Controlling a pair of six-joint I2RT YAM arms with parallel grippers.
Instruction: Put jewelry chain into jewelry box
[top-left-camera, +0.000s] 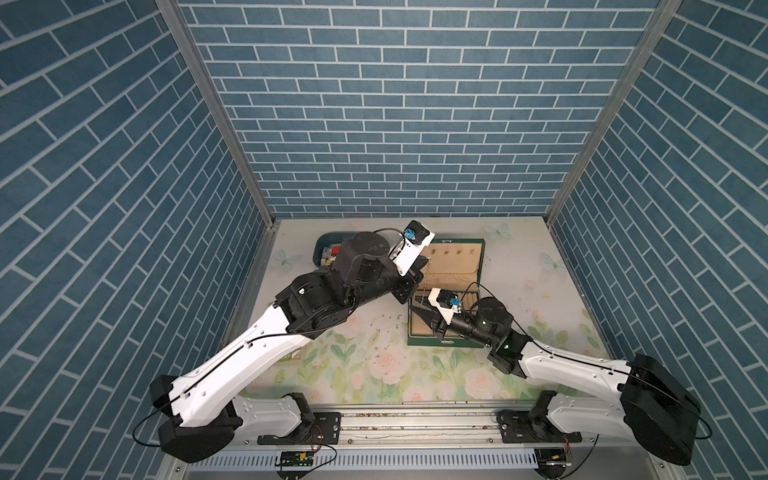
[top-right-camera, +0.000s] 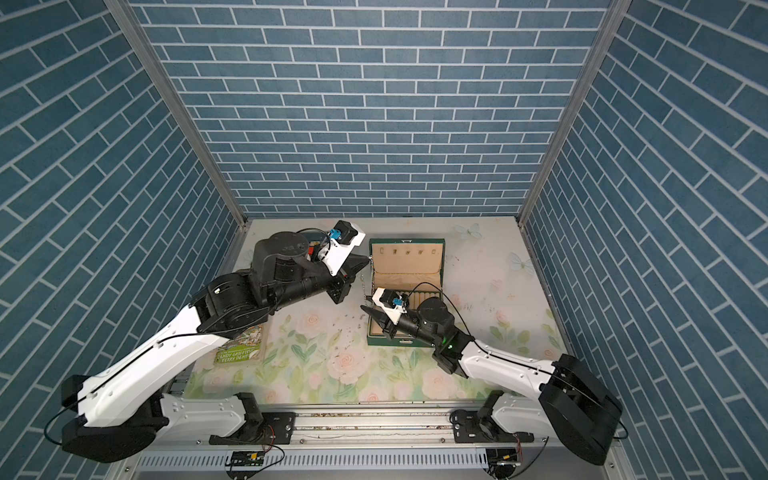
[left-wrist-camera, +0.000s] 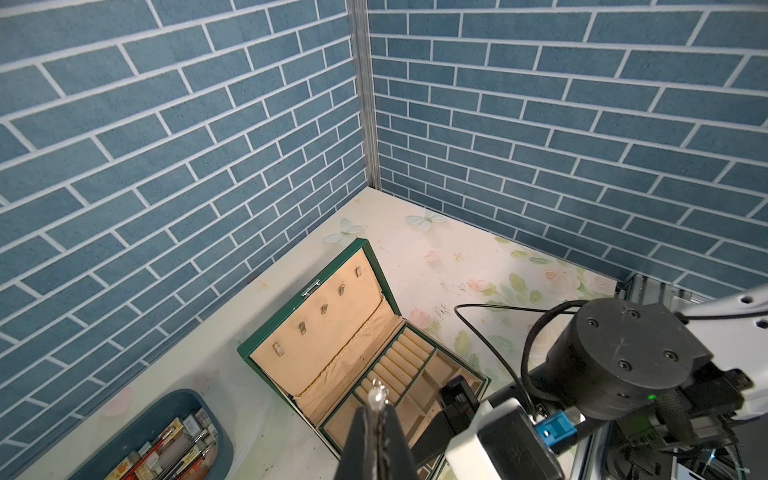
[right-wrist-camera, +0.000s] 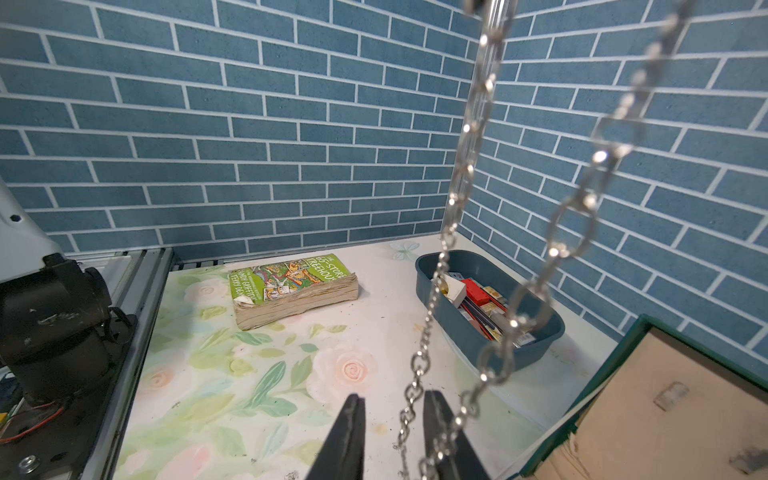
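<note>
The silver jewelry chain (right-wrist-camera: 462, 172) hangs in two strands from above in the right wrist view. Its top end shows as a shiny bit at the fingertips of my left gripper, which is shut on it, high over the table. My right gripper stands part open lower down, the far strand passing between its fingers and the near strand hanging in front of one finger (right-wrist-camera: 444, 436). The green jewelry box (left-wrist-camera: 318, 281) lies open, lid raised, with cream ring rolls and empty compartments; both grippers are over its left side. The chain's lower end is out of view.
A blue-grey bin (right-wrist-camera: 480, 340) of small items stands at the back left. A thick green book (right-wrist-camera: 292, 280) lies at the left of the table. To the right of the box, the flowered tabletop (top-right-camera: 488, 288) is clear.
</note>
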